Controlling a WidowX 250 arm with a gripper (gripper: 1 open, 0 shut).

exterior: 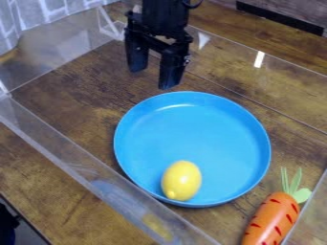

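Note:
My black gripper (155, 59) is open at the top middle, above the wooden floor and behind the blue plate (192, 127), with nothing seen between its fingers. A yellow egg-shaped toy (182, 179) rests on the near part of the plate. An orange toy carrot (271, 220) with green leaves lies to the right of the plate, at the lower right.
A clear plastic wall (90, 172) runs along the left and front edge, and another wall stands at the upper left. Bare wood shows left of the plate and at the upper right.

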